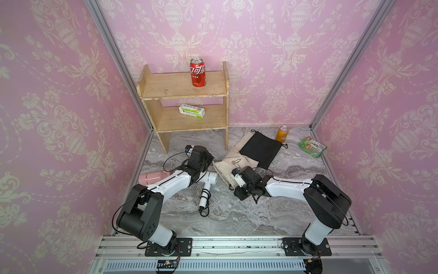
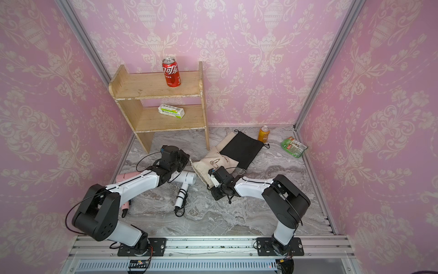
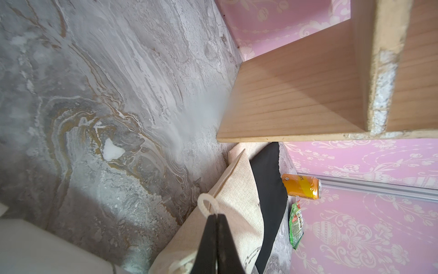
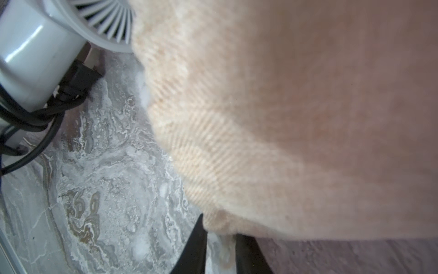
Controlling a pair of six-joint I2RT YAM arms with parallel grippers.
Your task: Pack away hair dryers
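Note:
A white hair dryer (image 1: pixel 205 191) lies on the marbled floor, its black cord wound round the handle. Farther left, a pink hair dryer (image 1: pixel 152 178) is partly behind my left arm. The beige cloth bag (image 1: pixel 233 165), printed with a dryer, lies in the middle, its near-left edge drawn up. My left gripper is shut at that edge, with a pale drawstring (image 3: pixel 206 199) looped at its fingertips. At the bag's near corner, my right gripper is part open. Bag cloth (image 4: pixel 296 137) fills much of the right wrist view, touching or close to its fingertips.
A wooden shelf (image 1: pixel 189 123) stands behind, holding a red can (image 1: pixel 197 73) and a small box (image 1: pixel 192 111). A black bag (image 1: pixel 262 148), an orange can (image 1: pixel 282 133) and a green packet (image 1: pixel 312 147) lie right. The front floor is clear.

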